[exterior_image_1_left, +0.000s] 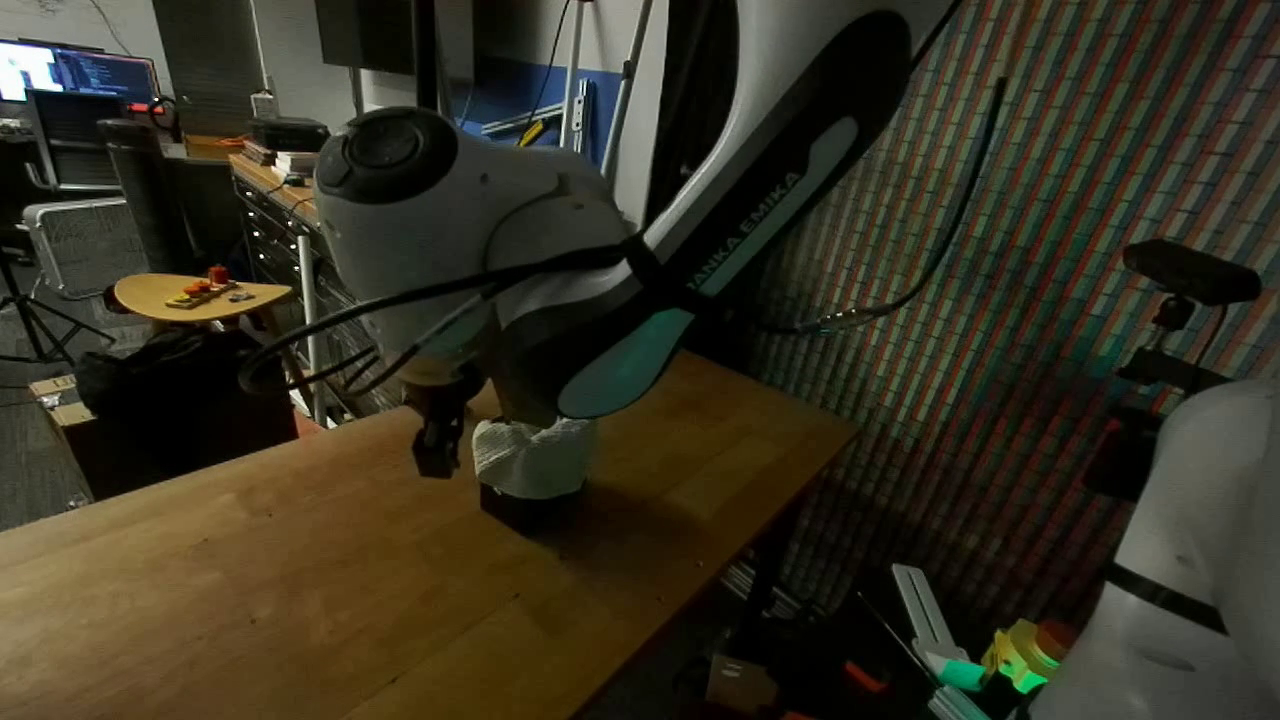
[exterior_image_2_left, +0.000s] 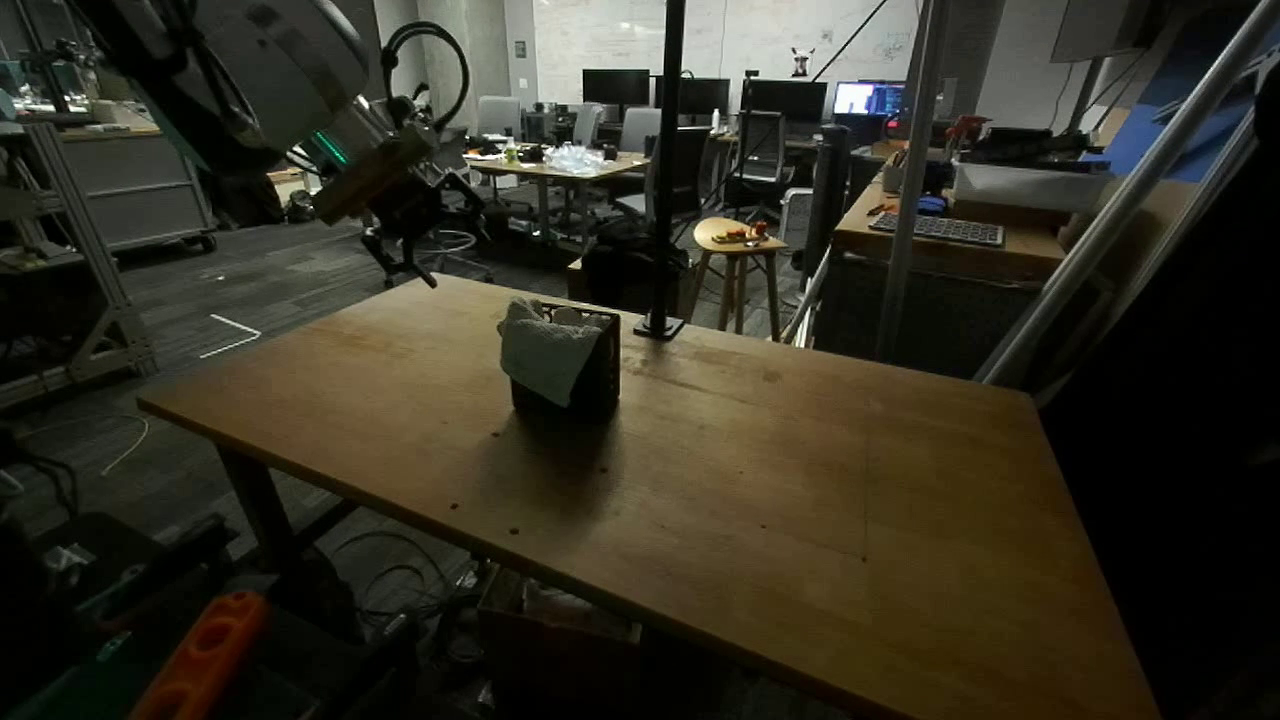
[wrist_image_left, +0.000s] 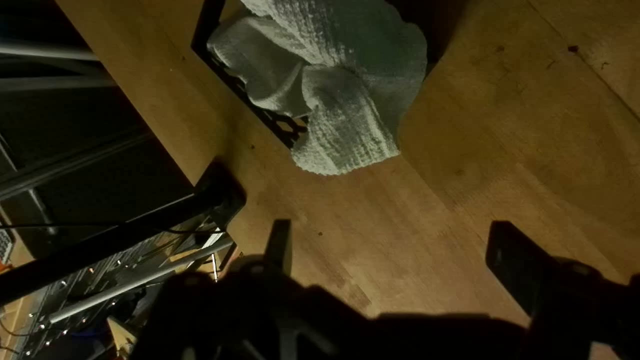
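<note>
A dark lattice-sided basket (exterior_image_2_left: 608, 374) stands on the wooden table, and a pale cloth (exterior_image_2_left: 554, 355) lies bunched in it with a flap draped over its side. From above, in the wrist view, the cloth (wrist_image_left: 351, 114) covers most of the basket's opening. My gripper is open, its fingers wide apart with bare tabletop, the cloth and the basket's edge showing beyond them. In the second exterior view the gripper (exterior_image_2_left: 414, 246) hangs above the table's far-left edge, clear of the cloth. The arm hides part of the basket's top in the first exterior view.
A black post (exterior_image_2_left: 666, 180) is fixed to the table edge close behind the basket. Wide stretches of the wooden table (exterior_image_2_left: 768, 492) are clear. The patterned curtain (exterior_image_1_left: 960, 360) hangs past the table's end.
</note>
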